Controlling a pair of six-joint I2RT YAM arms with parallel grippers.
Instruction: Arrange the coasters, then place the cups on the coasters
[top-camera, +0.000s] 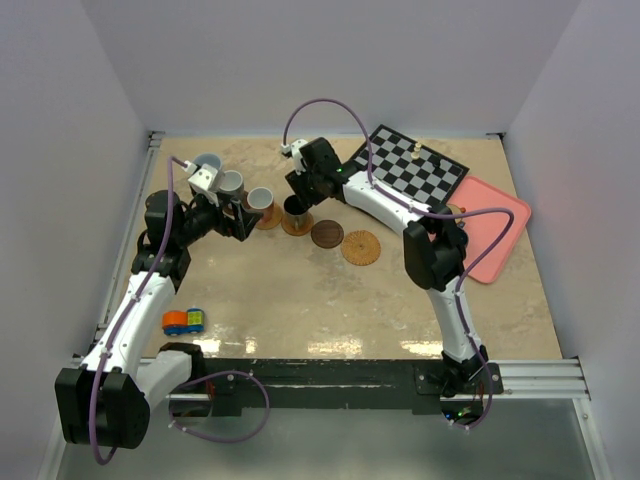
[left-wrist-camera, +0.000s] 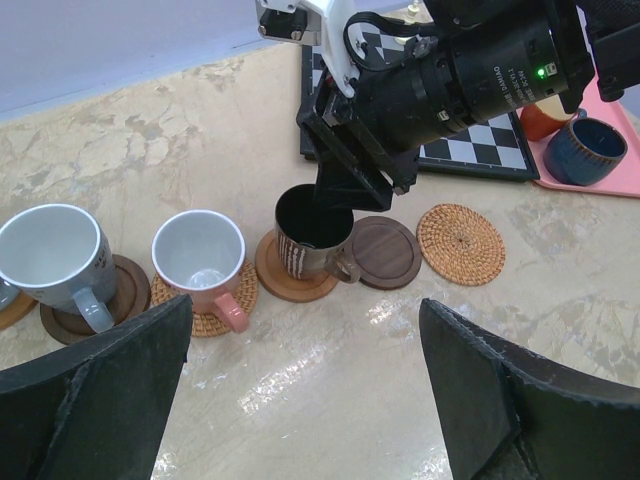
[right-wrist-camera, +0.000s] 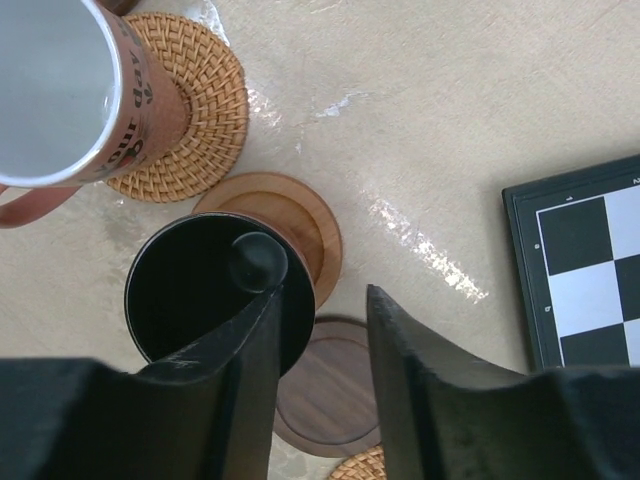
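A dark cup (left-wrist-camera: 318, 250) with a handle sits on a round wooden coaster (right-wrist-camera: 313, 225). My right gripper is right over it, part open, its left finger over the cup's mouth and the other beside the rim. My left gripper (top-camera: 237, 222) stands open at the left, nothing between its fingers. A dark wooden coaster (left-wrist-camera: 389, 258) and a woven coaster (left-wrist-camera: 462, 245) lie to the cup's right.
White mugs (left-wrist-camera: 195, 262) on coasters stand left of the cup. A chessboard (top-camera: 420, 170) and a pink tray (top-camera: 495, 260) with cups are at the right. Toy blocks (top-camera: 183, 322) lie front left; the front middle is clear.
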